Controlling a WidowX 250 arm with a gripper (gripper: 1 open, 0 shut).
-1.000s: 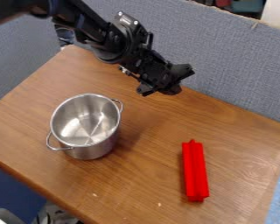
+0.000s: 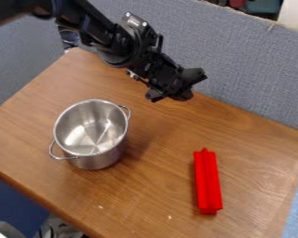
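Observation:
A shiny steel pot [image 2: 89,133] with two side handles stands on the left part of the wooden table [image 2: 139,204]. A long red block [image 2: 207,180] lies at the front right. My black gripper [image 2: 178,87] hangs near the back edge, above and to the right of the pot, apart from both objects. Its fingertips are dark and small in this view; I see nothing held, but cannot tell clearly how far they are parted.
A grey padded wall [image 2: 245,65] runs behind the table. The middle and right of the tabletop are clear around the block. A light blue strip lies at the far right edge.

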